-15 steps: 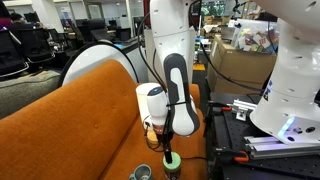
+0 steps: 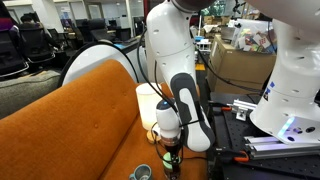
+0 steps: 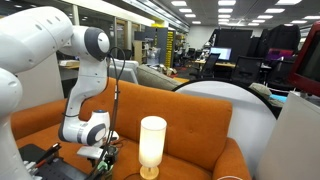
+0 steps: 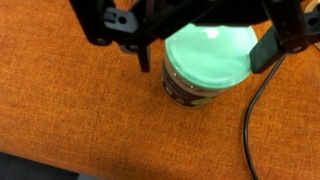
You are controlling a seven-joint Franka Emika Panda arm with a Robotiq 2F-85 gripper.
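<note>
In the wrist view, a jar with a pale green lid [image 4: 210, 55] stands upright on the orange sofa seat [image 4: 110, 110]. My gripper is open from above, with one finger to either side of the lid. The right finger looks close to the lid's edge, but whether it touches cannot be told. From exterior view 1, the green lid [image 2: 170, 159] shows just under the gripper [image 2: 168, 152], partly covered by it. The jar's lower part is largely hidden there.
A grey metallic cup [image 2: 142, 172] stands left of the jar. The white lamp [image 3: 152, 140] rises from the seat near the arm. A black cable [image 4: 250, 120] lies on the seat beside the jar. The sofa back [image 2: 70, 115] runs behind.
My arm has come down toward the jar, and the gripper now surrounds its lid from above. A second ago the lid was clear below it. The jar appears to stay in place.
</note>
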